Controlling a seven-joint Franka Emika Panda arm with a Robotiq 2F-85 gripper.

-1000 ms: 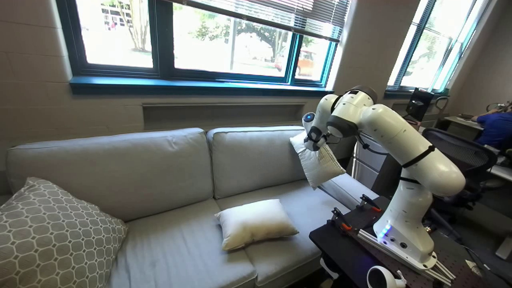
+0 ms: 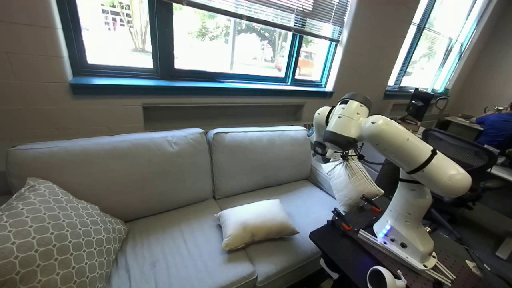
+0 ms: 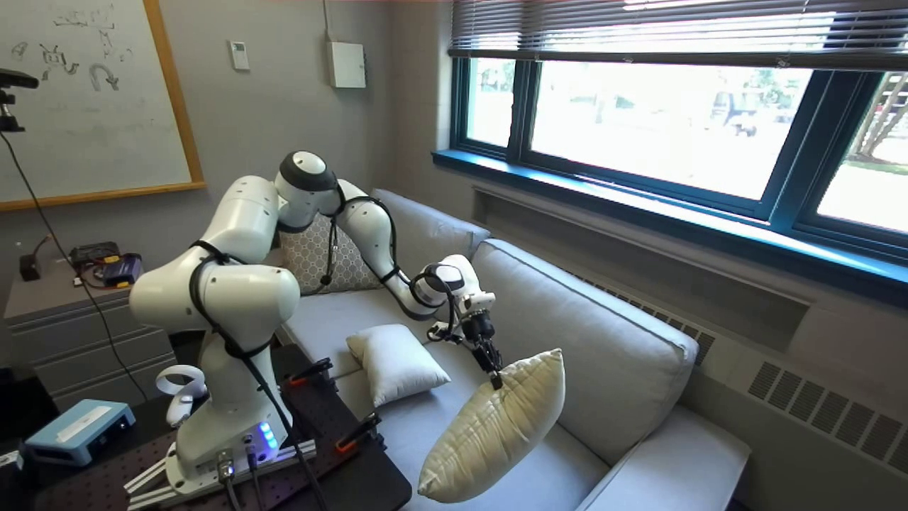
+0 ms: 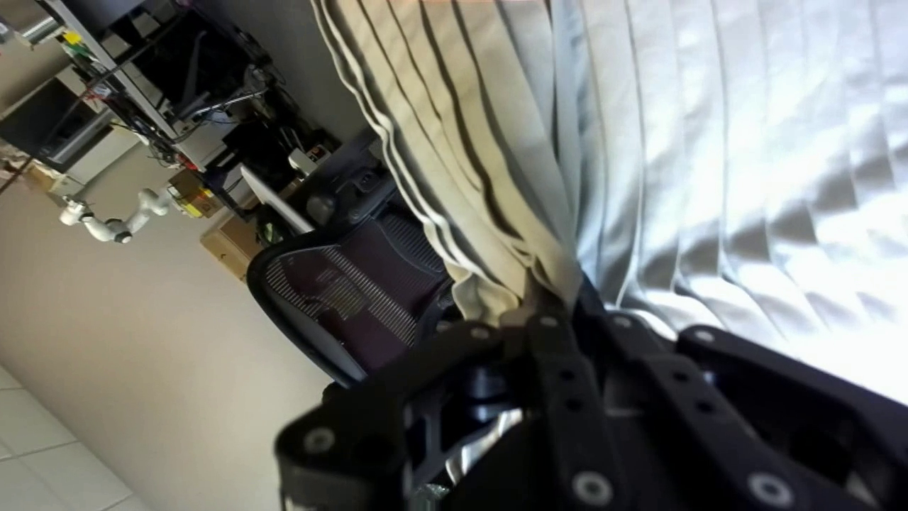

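Observation:
My gripper [image 3: 494, 372] is shut on the upper edge of a cream pleated pillow [image 3: 502, 430], which hangs tilted in the air near the sofa's right end. In the wrist view the bunched fabric of that pillow [image 4: 681, 153] runs in between the black fingers. From the first exterior view, the held pillow [image 2: 353, 185] hangs close to the robot's base, its lower part near the black table. A plain cream pillow [image 2: 257, 223] lies flat on the sofa seat. Leaning at the sofa's left end is a grey patterned pillow [image 2: 53, 235].
The grey sofa [image 2: 168, 240] has free seat on both sides of the plain pillow. Orange-and-black clamps [image 2: 341, 219] stick up from the black table [image 2: 336, 245] beneath the held pillow. An office chair [image 2: 461, 149] stands behind the arm.
The arm has carried the held pillow toward the robot's base, rightward and lower in the first exterior view. The pillows on the sofa have not moved.

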